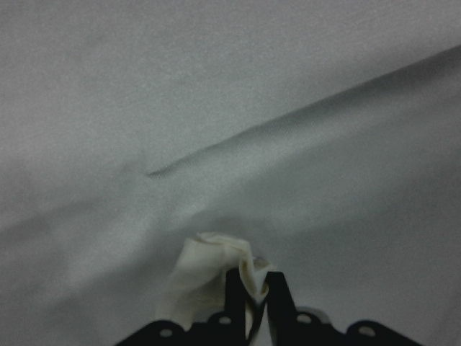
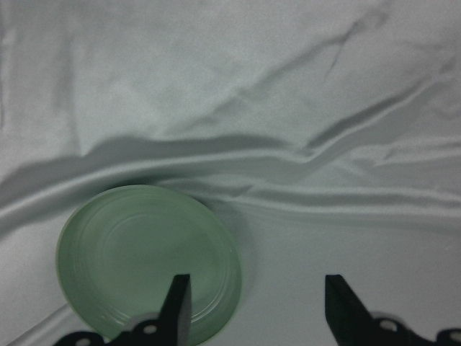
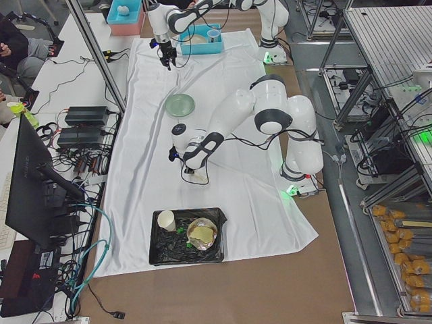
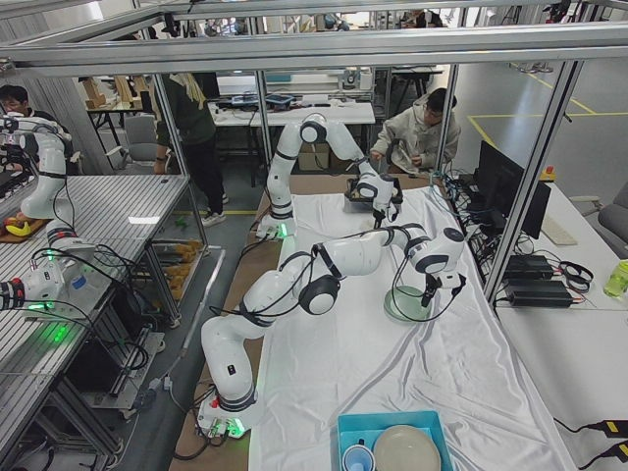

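Note:
My left gripper [image 3: 191, 169] is low over the white sheet at mid-table, shut on a crumpled cream cloth [image 1: 198, 274], likely tissue. My right gripper [image 3: 167, 62] stands open above the sheet at the far end, with nothing between its fingers. A green plate [image 3: 179, 104] [image 2: 144, 252] lies on the sheet between the two grippers; in the right wrist view it sits lower left, partly behind one finger.
A black tray [image 3: 169, 253] with a white cup [image 3: 167, 220] and a foil bowl [image 3: 202, 234] stands at one end. A blue bin [image 3: 212, 47] [image 4: 350, 425] with dishes is at the other. The sheet between has free room.

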